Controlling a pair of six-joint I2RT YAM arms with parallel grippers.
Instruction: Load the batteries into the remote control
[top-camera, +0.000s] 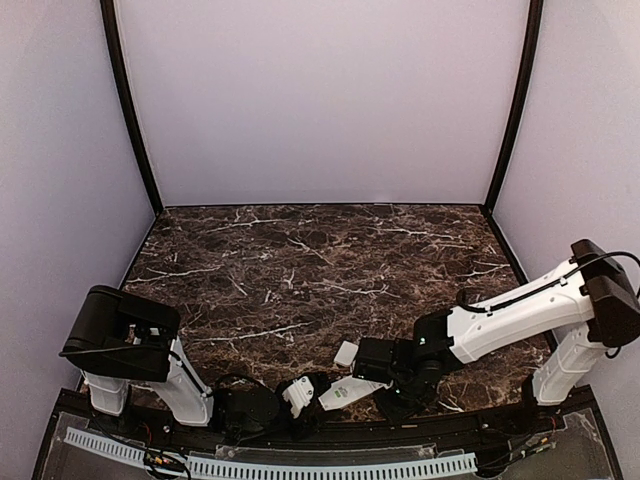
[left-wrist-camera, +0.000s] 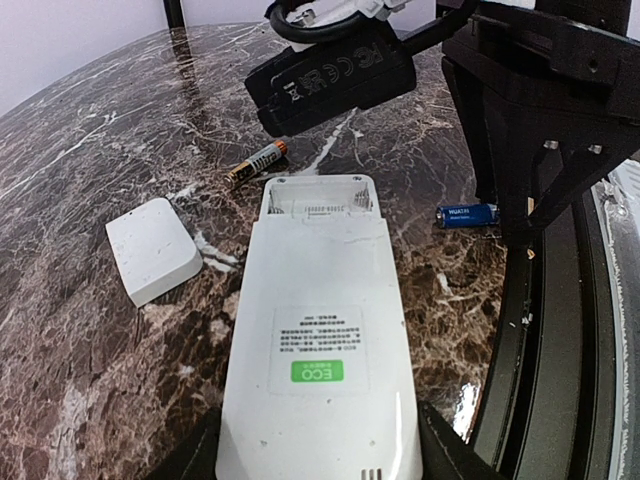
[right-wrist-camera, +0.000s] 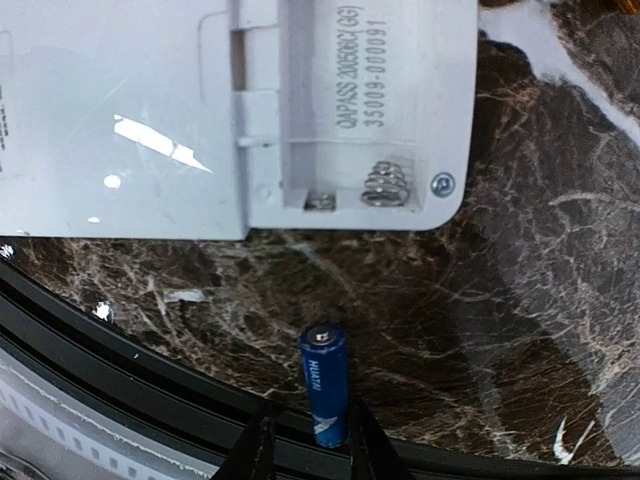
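Observation:
My left gripper (top-camera: 316, 396) is shut on the near end of the white remote (left-wrist-camera: 318, 290), back side up. At its far end the battery compartment (right-wrist-camera: 350, 110) lies uncovered, its springs and printed label showing and no battery visible in it. A blue battery (right-wrist-camera: 326, 385) lies on the table beside the remote. My right gripper is part open over it, the fingers (right-wrist-camera: 258, 445) on either side of the battery's lower end; contact cannot be made out. A black-and-orange battery (left-wrist-camera: 257, 163) rests on the table beyond the remote.
A small white cover piece (left-wrist-camera: 154, 250) lies left of the remote in the left wrist view. The dark table-edge rail (right-wrist-camera: 150, 370) runs close by the blue battery. The table's back half (top-camera: 320, 250) is clear.

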